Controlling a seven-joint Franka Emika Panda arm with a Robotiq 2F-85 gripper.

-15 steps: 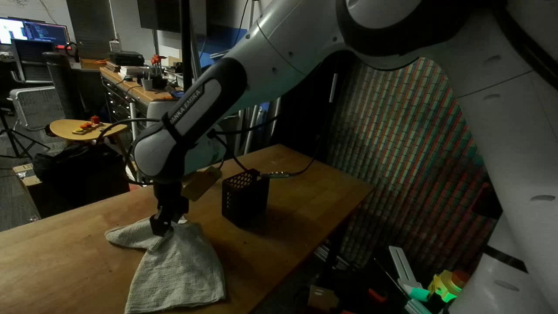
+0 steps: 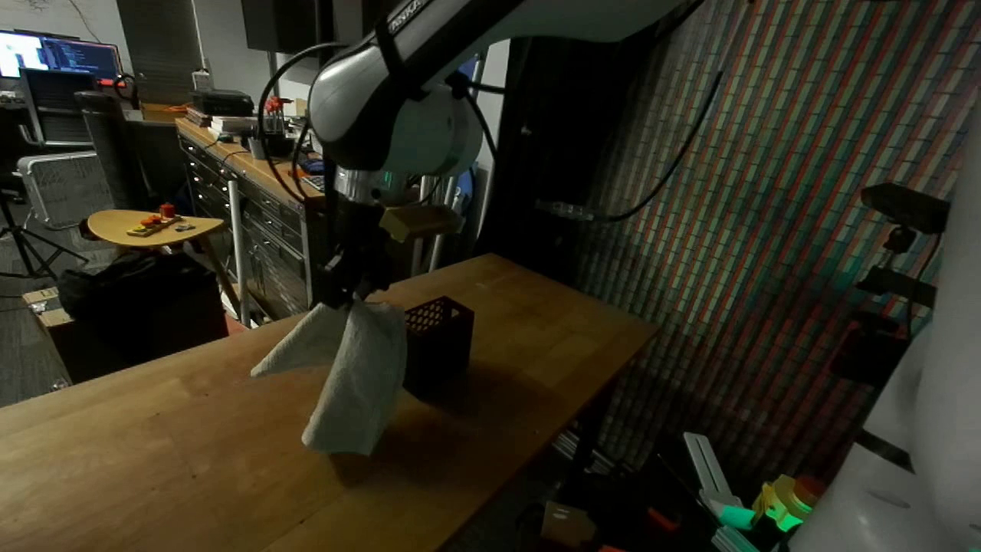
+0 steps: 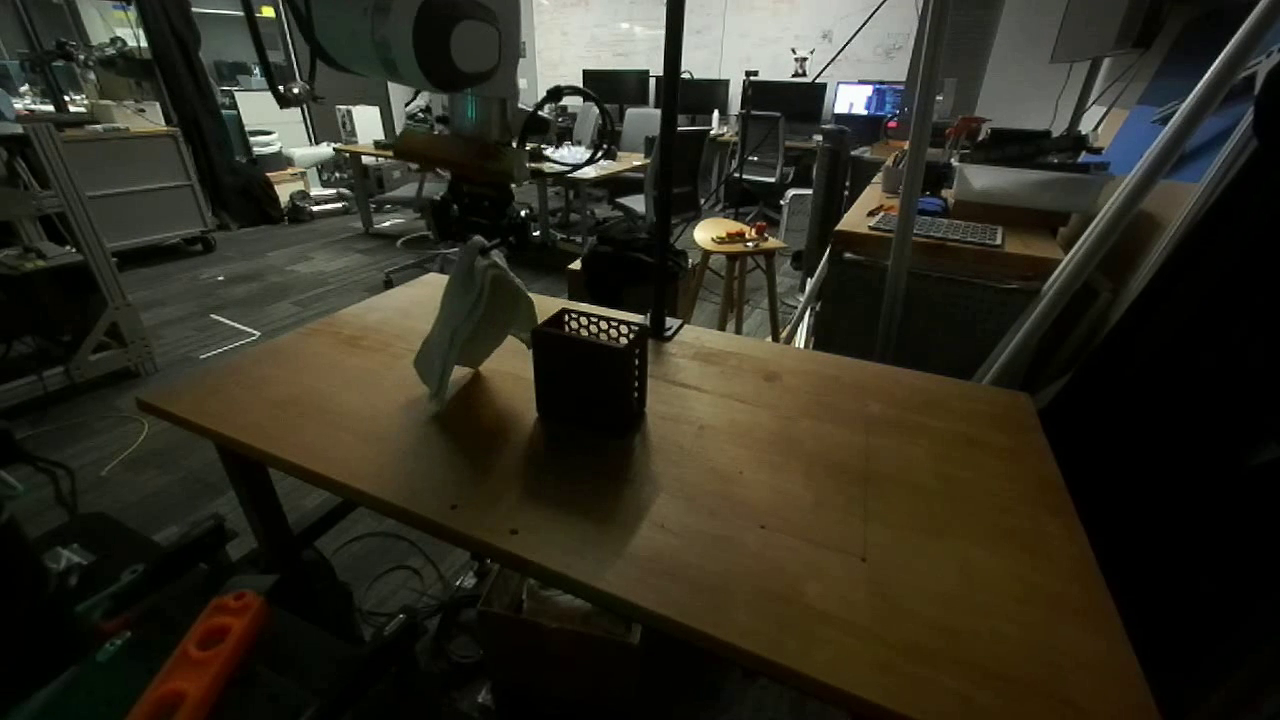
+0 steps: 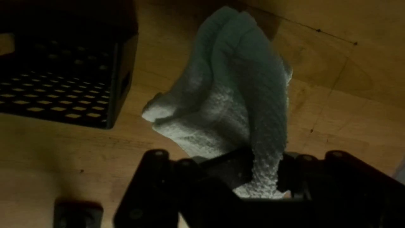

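Note:
A pale towel (image 2: 360, 377) hangs in folds from my gripper (image 2: 347, 293), which is shut on a pinch of it. In the second exterior view the towel (image 3: 474, 314) dangles above the wooden table, its lower end narrowing downward. The wrist view shows the cloth (image 4: 235, 95) running up between the dark fingers, covering part of them. Close by stands a black perforated basket (image 3: 590, 370), upright on the table; in the wrist view the basket (image 4: 114, 83) lies to the left of the towel, apart from it.
The wooden table (image 3: 780, 480) is otherwise largely bare. A dark vertical post (image 3: 666, 180) rises at the table's edge behind the basket. A small stool (image 2: 152, 230) with coloured pieces stands off the table.
The towel was spread on the table with my gripper down at it; now it hangs in the air. Gripper and cloth have moved up and right, nearer the basket.

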